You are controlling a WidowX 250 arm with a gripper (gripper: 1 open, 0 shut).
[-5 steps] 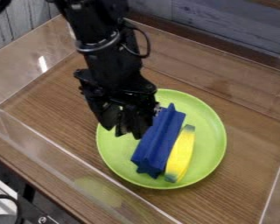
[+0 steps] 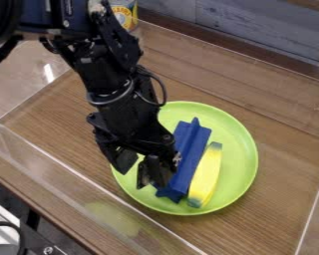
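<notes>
A round green plate (image 2: 231, 134) lies on the wooden table. On its right half lie a dark blue elongated object (image 2: 187, 149) and, to the right of that, a yellow elongated object (image 2: 205, 174). My black gripper (image 2: 147, 169) is low over the left part of the plate, just left of the blue object and open; its fingertips are dark and partly hard to make out, and the arm hides part of the plate.
Bare wood (image 2: 275, 139) is clear to the right and left of the plate. A grey wooden wall or ledge runs along the back. A cable shows at the bottom left.
The arm's upper part has shifted left and the gripper lower down over the plate. The blue and yellow objects look nearly where they were.
</notes>
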